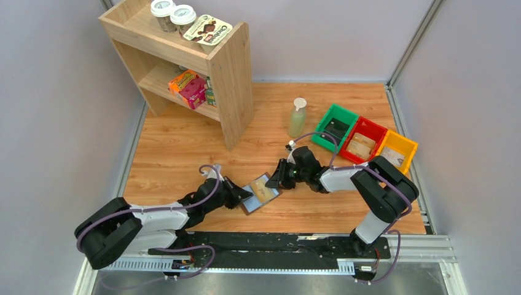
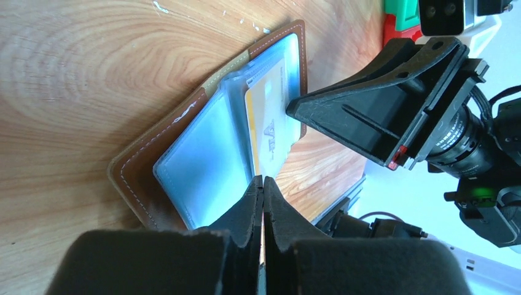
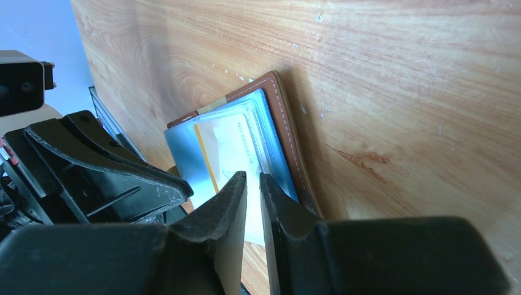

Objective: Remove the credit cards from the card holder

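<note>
An open brown card holder [image 2: 136,171] with clear bluish sleeves [image 2: 203,161] lies on the table between my two arms. A pale card [image 2: 269,117] with a yellow edge shows on its sleeves. My left gripper is shut at the near end of this card, with nothing visible between its fingers. From the opposite side, my right gripper reaches over the holder. Its fingertips are close together with a narrow gap, shut on the card holder's sleeve area; the exact layer held is hidden.
Green [image 1: 335,126], red [image 1: 370,128] and yellow [image 1: 399,146] bins stand at the right, with items inside. A soap bottle [image 1: 297,120] is behind the right arm. A wooden shelf [image 1: 233,86] occupies the back left. Table between shelf and holder is clear.
</note>
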